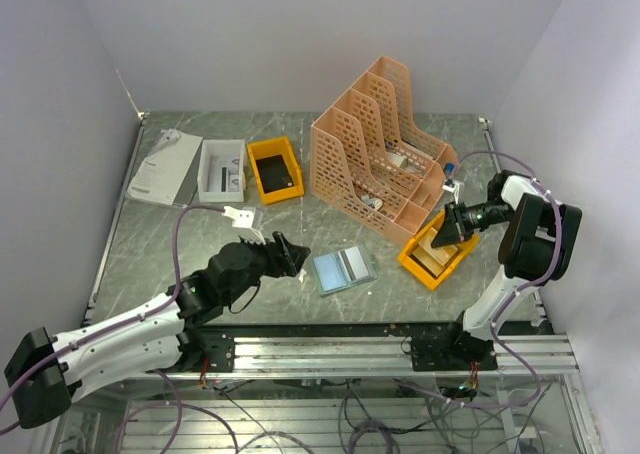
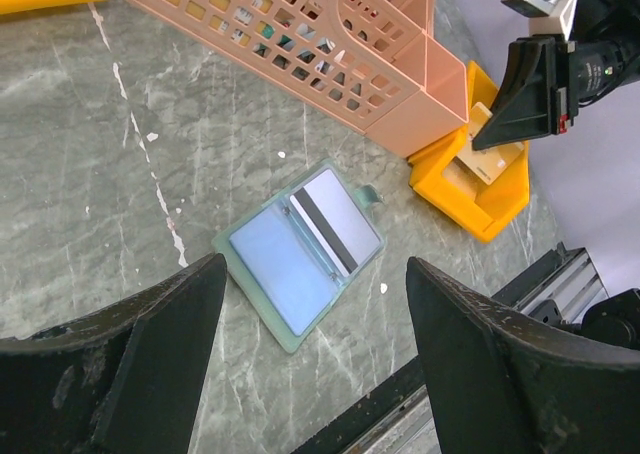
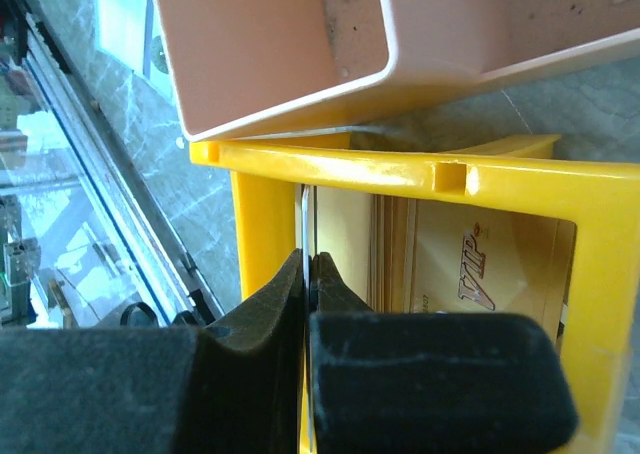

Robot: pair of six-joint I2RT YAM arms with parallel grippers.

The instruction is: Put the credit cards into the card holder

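Note:
On the right, a yellow box holds gold cards marked VIP, packed beside a pale slab. My right gripper is shut at that box, fingertips at its near side, with a thin upright edge along them; whether that is held I cannot tell. My left gripper hangs open over the table, its fingers wide apart in its wrist view. A tray with a blue panel and a white panel lies between the arms.
A pink slotted rack stands directly beside the yellow box. At the back left are a second yellow box, a white bin and a flat white board. The centre left table is clear.

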